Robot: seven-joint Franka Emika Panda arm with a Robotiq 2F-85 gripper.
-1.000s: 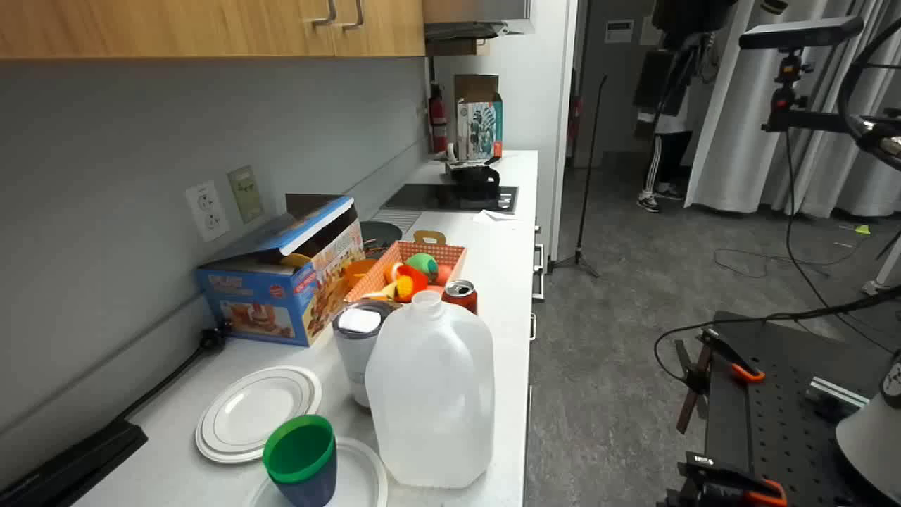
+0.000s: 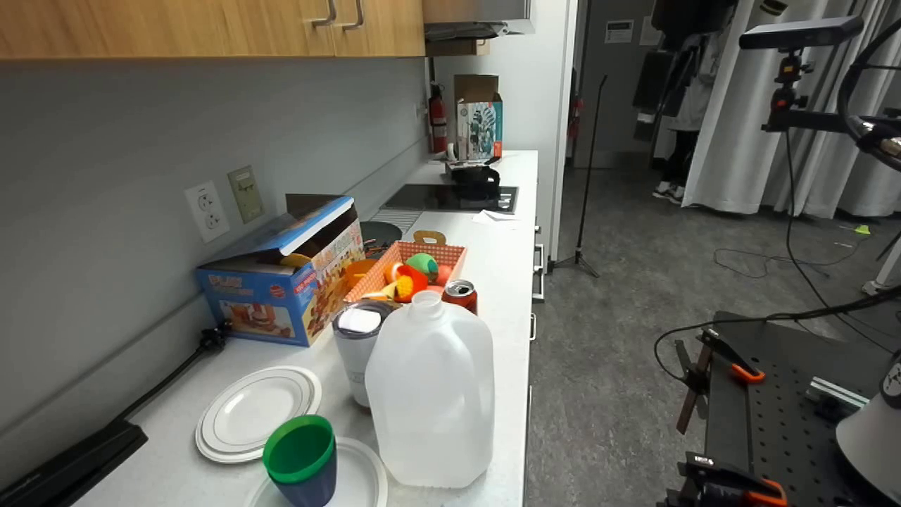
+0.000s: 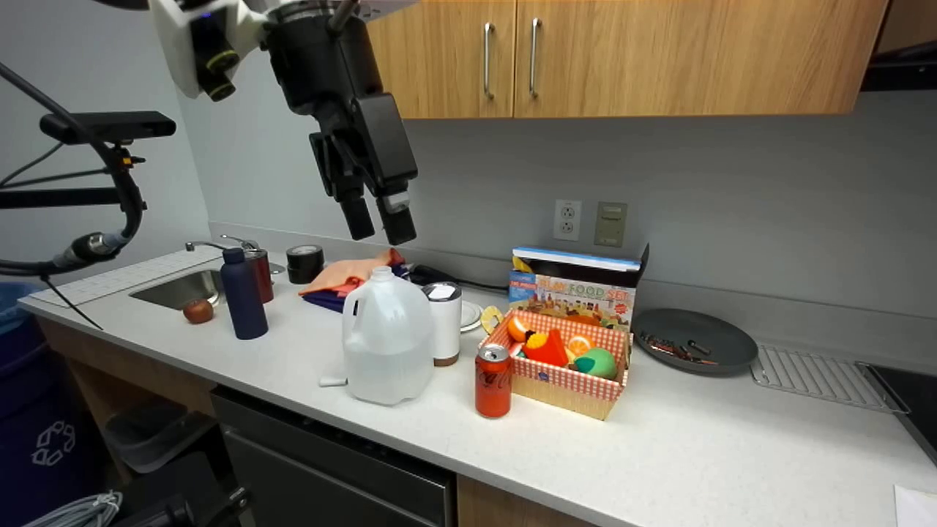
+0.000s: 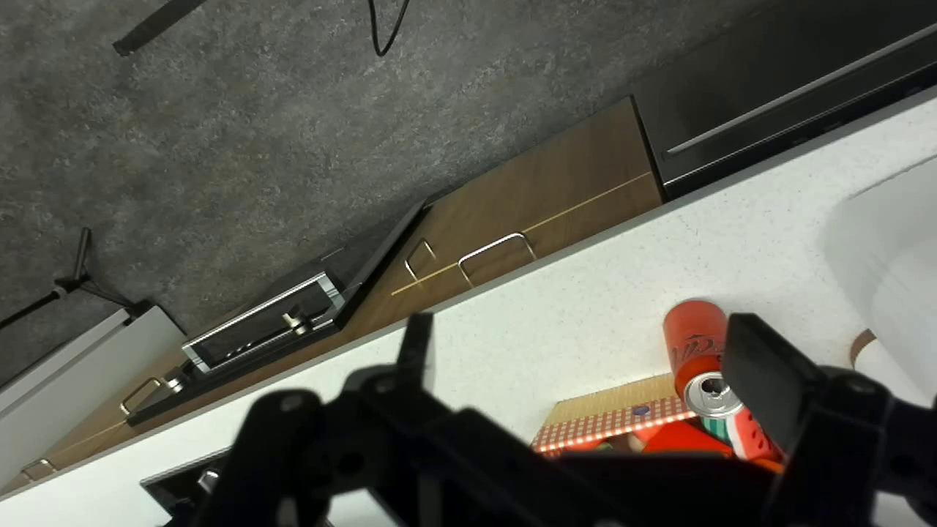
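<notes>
My gripper (image 3: 379,236) hangs above the counter, pointing down, in exterior view 2. Its fingers stand apart with nothing held between them, and it touches none of the objects. Below it is a translucent plastic jug (image 3: 387,338), upright, with a small white cap (image 3: 333,381) beside it. To the jug's right a red soda can (image 3: 493,381) stands in front of a checkered basket (image 3: 566,400) of toy food. In the wrist view the same can (image 4: 698,338) shows by one finger (image 4: 760,369). Exterior view 1 shows part of the gripper at the top, right of centre.
A white tumbler (image 3: 445,325) is behind the jug. Further back are a play food box (image 3: 571,294) and a dark pan (image 3: 694,341). Green cups (image 2: 300,448) and white plates (image 2: 255,411) lie nearer exterior view 1. The front right counter is clear.
On the counter nothing has moved. A person in the far background has shifted position near the curtain.
</notes>
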